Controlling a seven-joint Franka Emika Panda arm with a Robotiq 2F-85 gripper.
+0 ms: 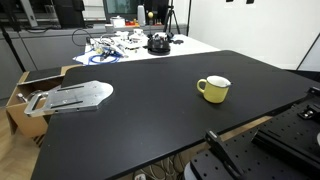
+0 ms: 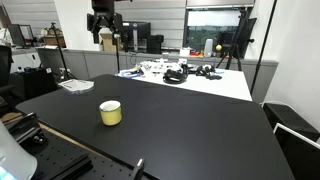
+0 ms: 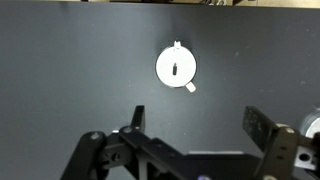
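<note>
A yellow mug [image 1: 213, 89] with a white inside stands upright on the dark table; its handle points left in the first exterior view. The second exterior view has the mug [image 2: 110, 115] near the table's front. High above the table, clear of everything, hangs my gripper [image 2: 103, 40]; only its lower tips show at the top of the first exterior view. In the wrist view my gripper is open, its fingers wide apart and empty. Ahead of them is a round white shape [image 3: 175, 68] with a small dark mark inside; it is the mug seen from above, its handle sticking out at the lower right.
A flat, slotted whitish piece [image 1: 72, 97] lies at the table's left in the first exterior view. Cables and small gear [image 1: 120, 43] crowd the background beyond the far edge. Most of the dark table [image 2: 210, 120] is bare. A pale round thing [image 3: 312, 124] is cut off at the wrist view's right.
</note>
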